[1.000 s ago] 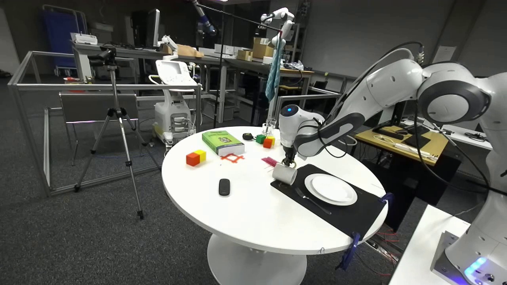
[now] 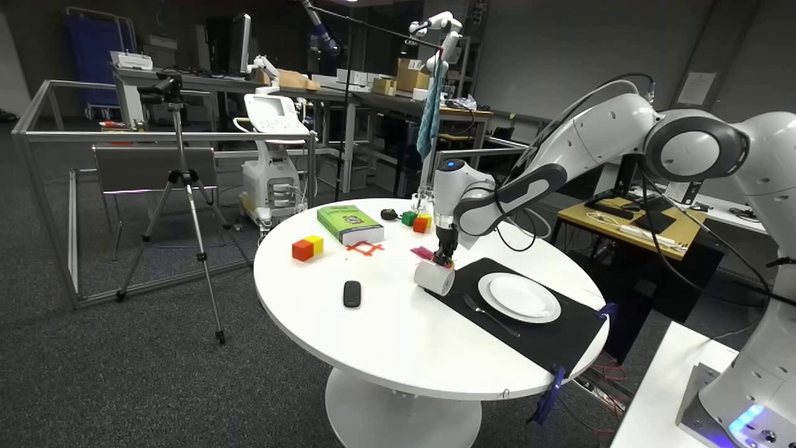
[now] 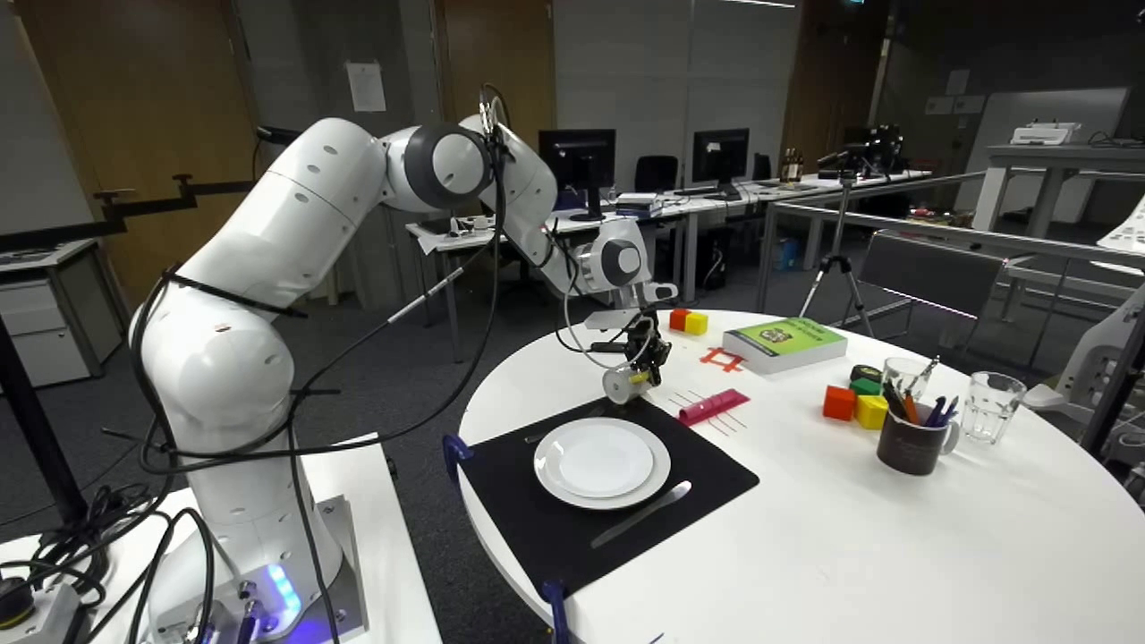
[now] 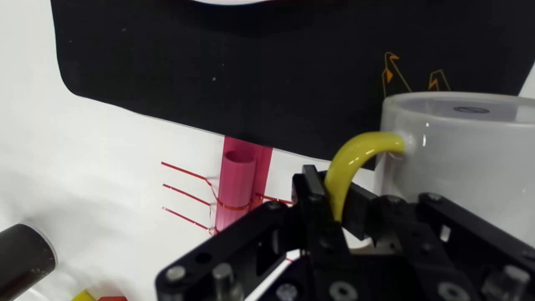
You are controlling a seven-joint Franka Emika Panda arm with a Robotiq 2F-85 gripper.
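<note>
A white mug (image 2: 434, 277) with a yellow handle (image 4: 361, 153) is tipped onto its side, seen in all three views. My gripper is shut on that handle, which passes between its black fingers. In the wrist view the mug body (image 4: 461, 160) fills the right side, with part of its base showing. Exterior view 1 has it over the corner of the black placemat (image 2: 541, 343), near the table top. Whether it touches the table or hangs just above, I cannot tell.
A white plate (image 3: 597, 460) lies on the placemat between a fork (image 2: 489, 315) and a knife (image 3: 641, 515). Close by is a pink roll (image 4: 235, 188) with thin red sticks. A dark mug of pens (image 3: 908, 442), blocks, glasses and a green book (image 3: 789, 337) stand farther off.
Seen from exterior view 1, the gripper and the white mug have shifted a little to the left and slightly lower. The other things on the table stay where they were.
</note>
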